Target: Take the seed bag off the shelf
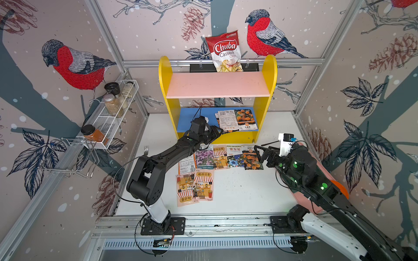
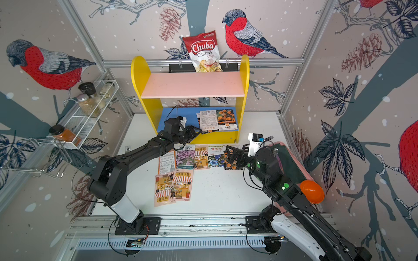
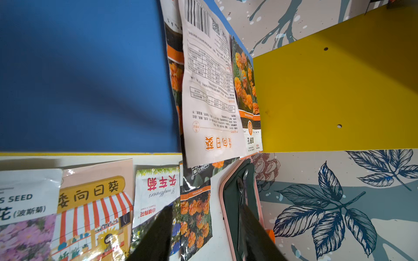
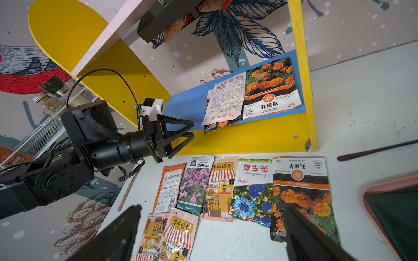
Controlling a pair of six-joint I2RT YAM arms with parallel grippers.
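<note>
Seed bags lie on the blue lower shelf (image 1: 187,119): a back-facing sunflower bag (image 3: 209,95) and a marigold bag (image 4: 270,93) beside it, with another dark-edged bag partly hidden beneath. The sunflower bag overhangs the front edge. My left gripper is at the shelf front, just left of these bags, its fingers apart and holding nothing. My right gripper (image 2: 231,152) stands open at the right, over the table near the bags there.
More seed bags (image 4: 300,195) lie on the table before the shelf. A Chuba chips bag (image 1: 224,50) stands high behind it, a spice rack (image 1: 104,126) hangs left, and a pink-rimmed tray (image 4: 374,187) lies right. The front middle of the table is clear.
</note>
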